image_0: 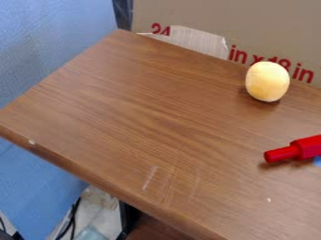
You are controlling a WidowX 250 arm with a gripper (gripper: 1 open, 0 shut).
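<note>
A pale yellow, round object, like a potato or fruit, rests on the wooden table toward the back right. A red cylindrical object with a narrower left end lies at the right edge of the view, partly cut off, with a small bit of blue beside it. No gripper is in view.
A cardboard box with red lettering stands along the back edge. Blue padded material is left of the table, and cables hang below its front left edge. The middle and left of the tabletop are clear.
</note>
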